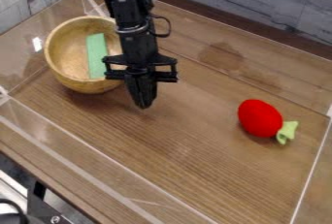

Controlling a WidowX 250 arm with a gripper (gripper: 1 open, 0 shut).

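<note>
My gripper (138,75) hangs low over the table, at the right rim of a yellow bowl (62,63) at the left. A green block (96,49) is inside the bowl. The dark fingers point down; whether anything is between them is not clear. A red object (259,117) with a light green piece (288,131) at its right lies on the right side of the table.
The wooden table (182,170) is clear in the middle and front. A pale wall runs behind it at the top. A dark round shape is at the bottom left edge.
</note>
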